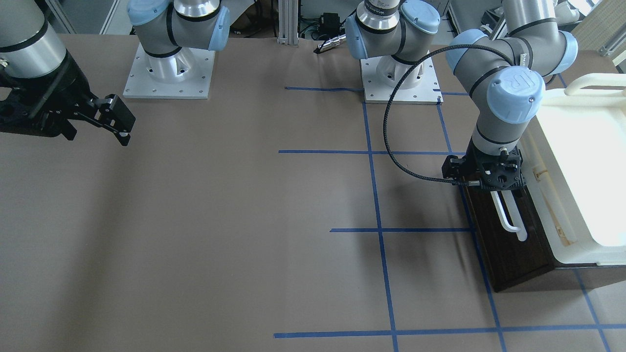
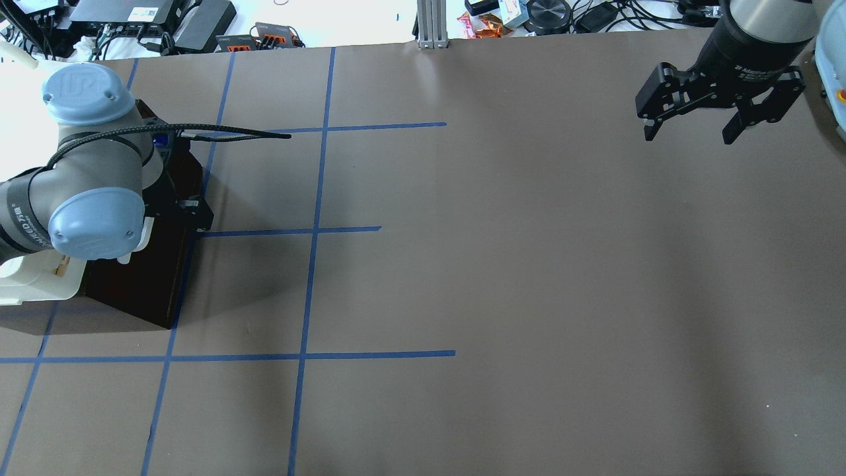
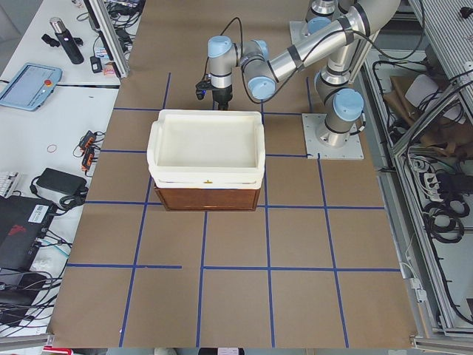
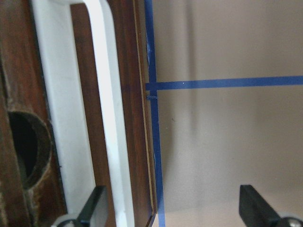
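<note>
A dark wooden cabinet (image 1: 510,258) carries a white bin (image 3: 206,148) on top. On its side is a white handle (image 1: 504,217), which runs lengthwise through the left wrist view (image 4: 113,118). My gripper is open over that side, one finger (image 4: 94,210) over the handle and the other (image 4: 255,213) over the floor; the handle's outer bar shows between them. Whether either finger touches the handle, I cannot tell. In the front view the gripper's black body hides the handle's far end.
A second arm's black gripper (image 2: 714,107) hangs at the far side, well apart. More arms stand behind. The taped floor (image 1: 252,223) beside the cabinet is clear.
</note>
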